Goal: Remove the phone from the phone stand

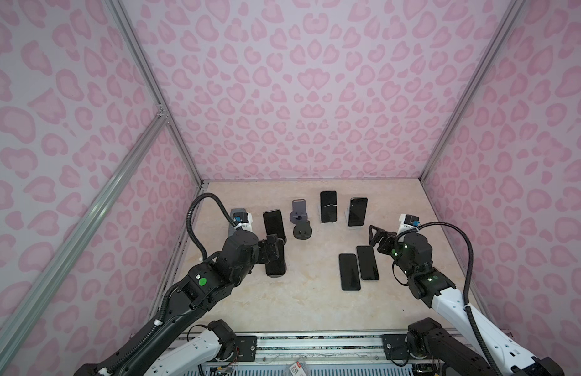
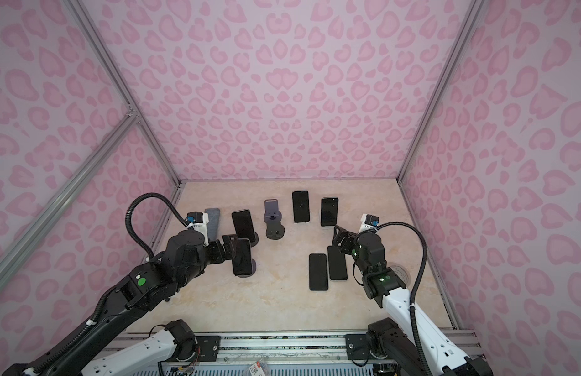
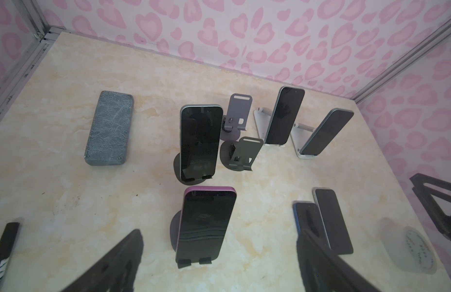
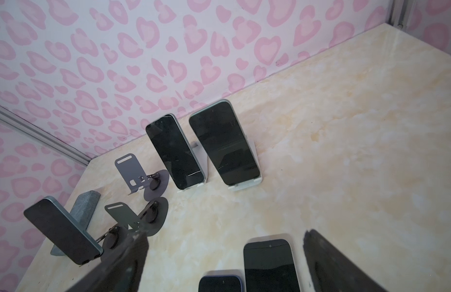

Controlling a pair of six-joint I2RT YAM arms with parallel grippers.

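Observation:
In the left wrist view, a pink-edged phone leans upright on a dark round-based stand. Behind it a pale-edged phone rests on a similar stand. Two more phones, one at left and one at right, stand on white holders near the back wall. My left gripper is open above the pink-edged phone's upper part, holding nothing; its fingers are blurred. Open and empty, my right gripper hovers behind the two phones lying flat.
Two empty dark stands, a far one and a nearer one, occupy the middle back. Two phones, left and right, lie side by side. A grey block sits at left. The front middle is clear.

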